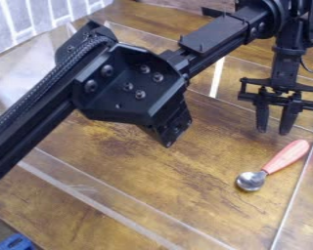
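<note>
A spoon-like tool with a silver round head (250, 180) and a pink handle (288, 156) lies on the wooden table (133, 195) at the right. Just above and behind the handle, my gripper (274, 124) points downward with its fingers apart and nothing visible between them. The big black arm crosses the upper left of the view and hides the table behind it.
Clear tape strips run across the table. A blue object (11, 242) shows at the bottom left corner, and a pale surface (28, 20) at the top left. The middle and lower left of the table are bare.
</note>
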